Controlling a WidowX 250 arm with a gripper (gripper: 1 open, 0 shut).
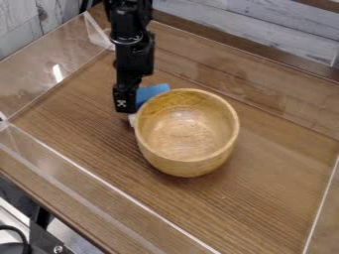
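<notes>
My black gripper (130,99) reaches down from the top of the view to the left of a large wooden bowl (187,133). A blue object (154,94) with a pale part below it lies against the bowl's upper left side, right at my fingertips. The gripper looks narrowed at that object, but its fingers are dark and small, so what is between them is hard to make out.
The wooden floor of the work area (252,198) is otherwise clear to the right, front and left of the bowl. Pale walls border it on the left and back.
</notes>
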